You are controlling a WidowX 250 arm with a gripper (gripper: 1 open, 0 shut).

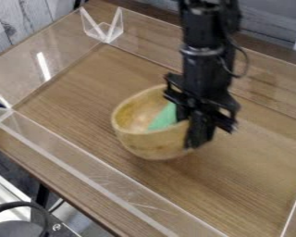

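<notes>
A beige bowl (141,128) with a green object (163,117) inside hangs in the middle of the camera view. The black arm (200,65) reaches down from the top right, and its gripper (192,125) is shut on the bowl's right rim. The fingertips are blurred and partly hidden.
Wooden table (77,120) with clear room to the left and lower right. Transparent strips run along the left side, and a clear bracket (104,28) stands at the back left. Dark cables lie at the lower left.
</notes>
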